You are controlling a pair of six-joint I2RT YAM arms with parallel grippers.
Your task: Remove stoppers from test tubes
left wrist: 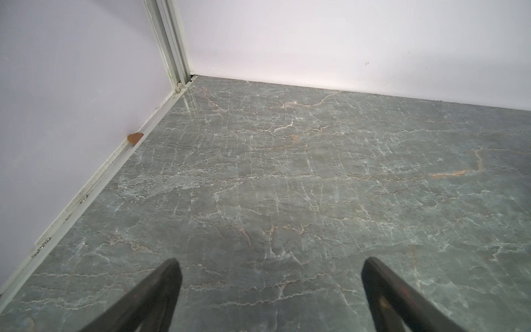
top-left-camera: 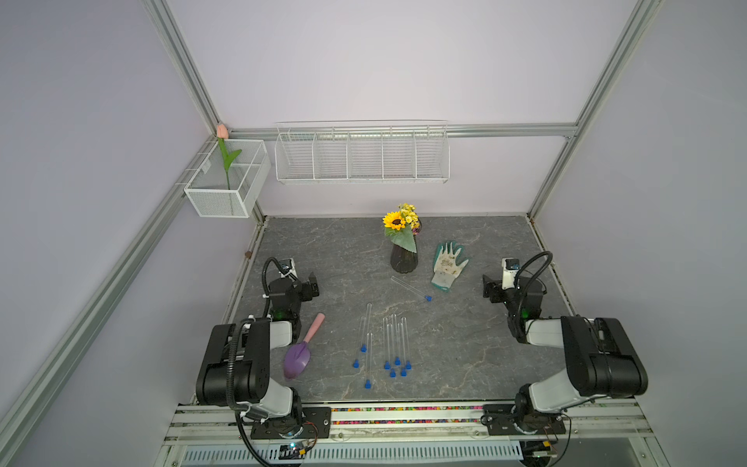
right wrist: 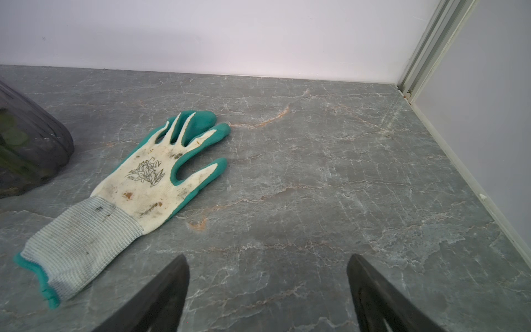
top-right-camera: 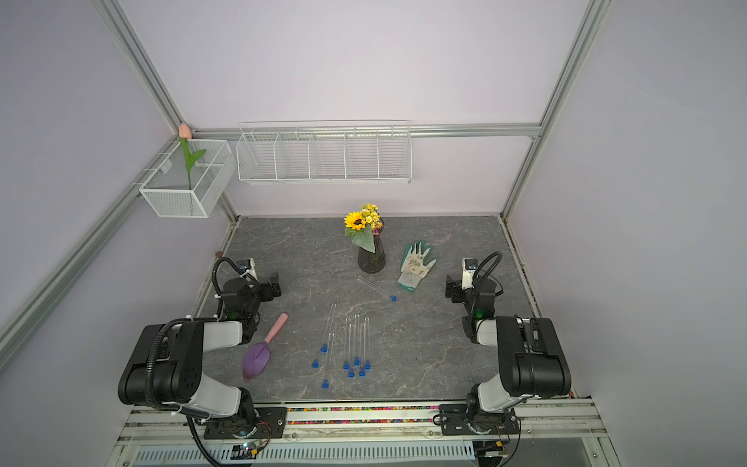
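Observation:
In the top left view several clear test tubes lie flat on the front middle of the table, among them a close group (top-left-camera: 388, 338) with blue stoppers (top-left-camera: 408, 366) at their near ends. Left of it lie two more tubes, each ending in a stopper (top-left-camera: 367, 384). A small blue stopper (top-left-camera: 356, 363) is on the end of a third clear tube beside them. Farther back, one tube (top-left-camera: 406, 288) lies slantwise with its blue stopper (top-left-camera: 428, 298) on the right. My left gripper is open over bare table at the left; my right gripper is open and empty at the right.
A purple scoop (top-left-camera: 296, 360) lies between the left arm and the tubes. At the back stand a dark vase (top-left-camera: 404, 260) with flowers and a glove (top-left-camera: 446, 270). Wire baskets (top-left-camera: 362, 155) hang on the walls. Table right of the tubes is clear.

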